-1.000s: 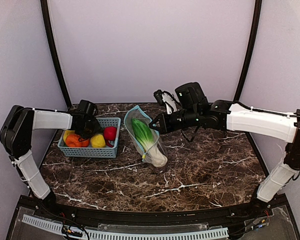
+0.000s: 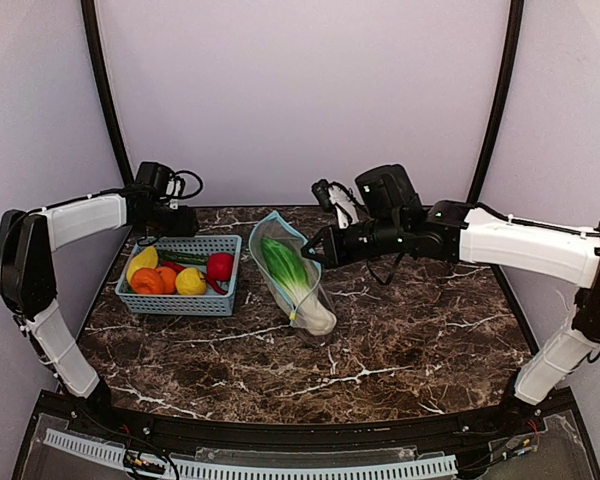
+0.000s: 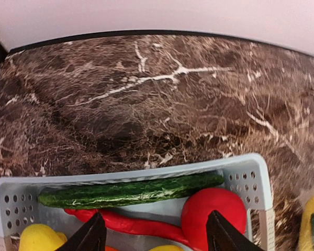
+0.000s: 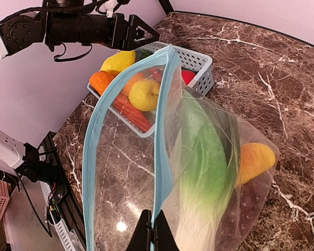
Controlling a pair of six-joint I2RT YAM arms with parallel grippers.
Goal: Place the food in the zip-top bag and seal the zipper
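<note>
A blue plastic basket [image 2: 177,308] on the left holds a yellow fruit [image 2: 191,281], orange pieces [image 2: 149,282], a red round piece [image 2: 219,266], a long red piece and a cucumber [image 3: 131,192]. My left gripper [image 2: 175,218] is raised over its back edge, open and empty; in the left wrist view [image 3: 156,235] the basket is below it. The clear zip bag [image 2: 320,300] with blue rim holds a leafy vegetable [image 2: 290,270]; the right wrist view also shows an orange piece [image 4: 254,161] inside. My right gripper is shut on the bag's rim.
The marble table [image 2: 420,350] is clear in front of the bag and at the right. Walls stand behind and at both sides.
My left gripper has risen out of the basket, uncovering the produce there. The right arm and the bag look unchanged.
</note>
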